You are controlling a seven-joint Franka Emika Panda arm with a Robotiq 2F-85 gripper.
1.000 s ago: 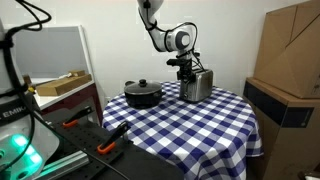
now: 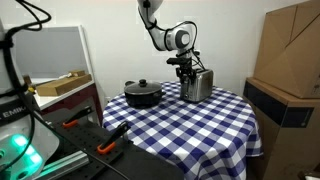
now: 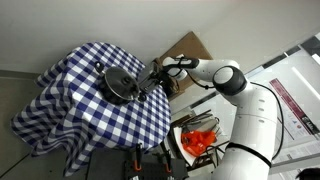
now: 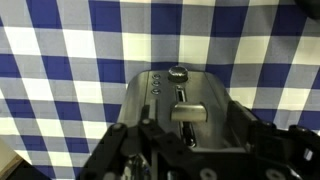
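A silver toaster (image 2: 201, 88) stands on the checked cloth at the far side of the table. My gripper (image 2: 184, 76) points down close against the toaster's near end. In the wrist view, the toaster's end panel (image 4: 160, 92) shows a knob (image 4: 178, 74), small buttons and a pale lever (image 4: 188, 113) in a dark slot. The gripper's dark fingers (image 4: 255, 135) show apart, one on either side of the lever. Whether they touch it cannot be made out. In the second exterior view, my gripper (image 3: 155, 82) is small and partly merged with things behind it.
A black lidded pot (image 2: 143, 94) sits left of the toaster. The checked cloth (image 2: 190, 130) is bare toward the front. Cardboard boxes (image 2: 285, 75) are stacked at the right, and the base of my arm (image 2: 20, 130) stands at the near left.
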